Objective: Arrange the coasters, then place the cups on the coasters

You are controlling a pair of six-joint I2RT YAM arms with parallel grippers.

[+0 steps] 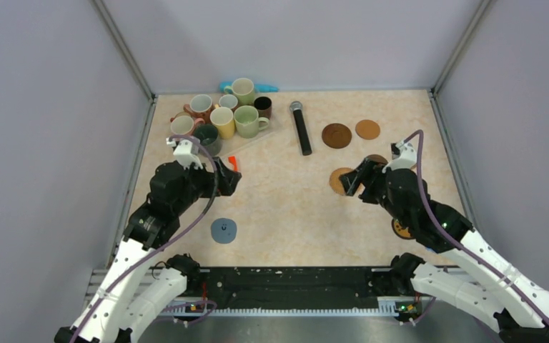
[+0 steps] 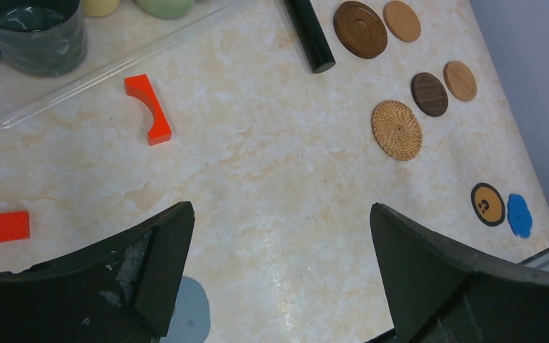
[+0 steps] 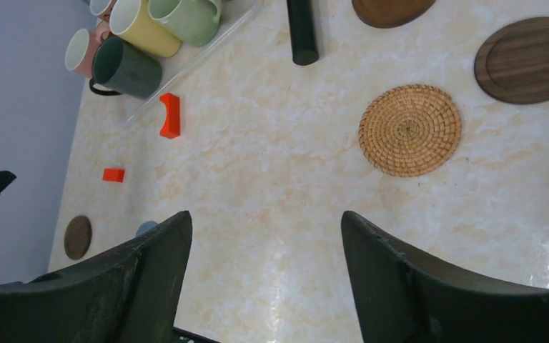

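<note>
Several cups, including a yellow mug (image 1: 223, 123), a light green mug (image 1: 250, 123) and a dark green mug (image 3: 129, 69), stand grouped at the back left. Coasters lie at the right: a dark brown one (image 1: 336, 135), a light one (image 1: 367, 129) and a woven one (image 3: 409, 130), among others. My left gripper hangs open over the left side, empty between its fingers. My right gripper is over the right side near the woven coaster, its fingers apart with nothing between them.
A black microphone (image 1: 302, 128) lies at the back middle. Red blocks (image 2: 150, 107) and a blue-grey disc (image 1: 224, 231) lie on the left. The middle of the table is clear.
</note>
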